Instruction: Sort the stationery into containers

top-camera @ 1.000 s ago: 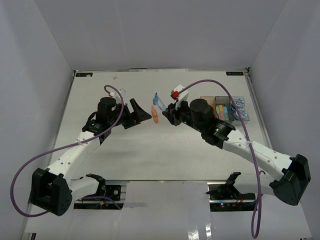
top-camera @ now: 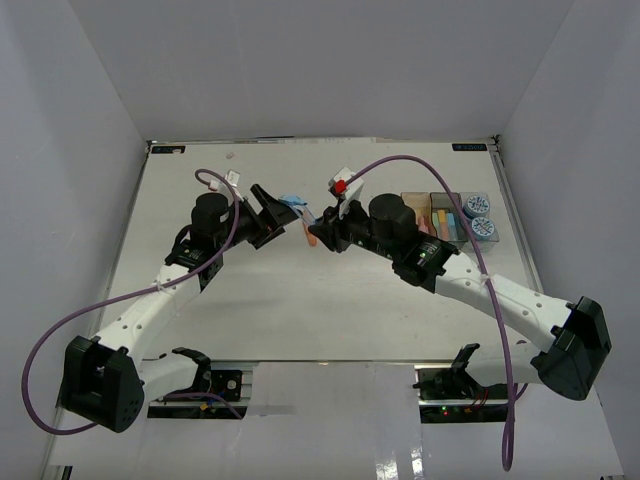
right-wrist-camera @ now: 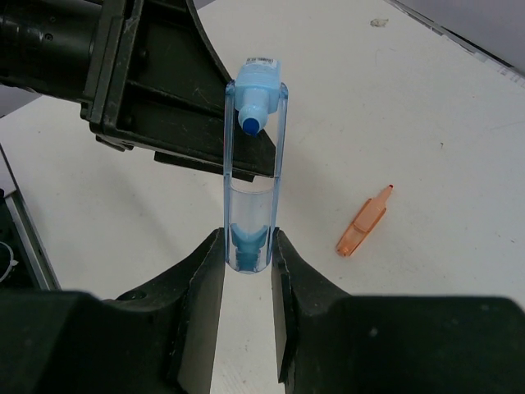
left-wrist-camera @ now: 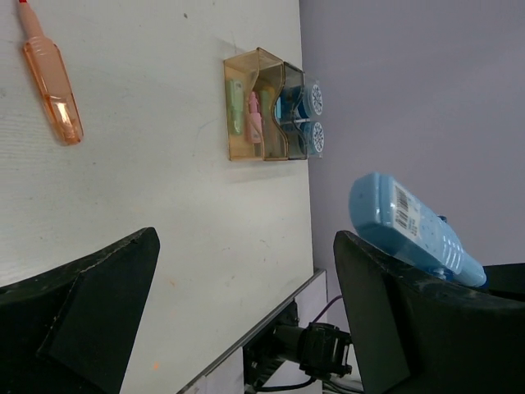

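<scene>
A blue bottle-like piece [right-wrist-camera: 258,86] with a darker blue tip hangs upright in a clear blue U-shaped holder [right-wrist-camera: 229,156]. The holder's rounded lower end sits between the fingers of my right gripper, which is shut on it. My left gripper is open, with bare table, the table's front edge and some dark hardware showing between its fingers. The blue bottle, barcode visible, appears beside the left gripper's right-hand finger [left-wrist-camera: 385,304], outside the gap; whether they touch, I cannot tell. On the table below lies an orange bottle-like marker [left-wrist-camera: 53,86].
A divided tan and grey organiser [top-camera: 419,205] stands at the table's right, holding several coloured pieces, with two round blue-topped items [top-camera: 482,228] in its right side. The front of the table [top-camera: 300,315] is clear. Both grippers are very close together near the middle.
My right gripper has moved slightly left with the blue piece, whose far end has turned leftward to the left gripper's fingertip. The left gripper has shifted slightly and turned.
</scene>
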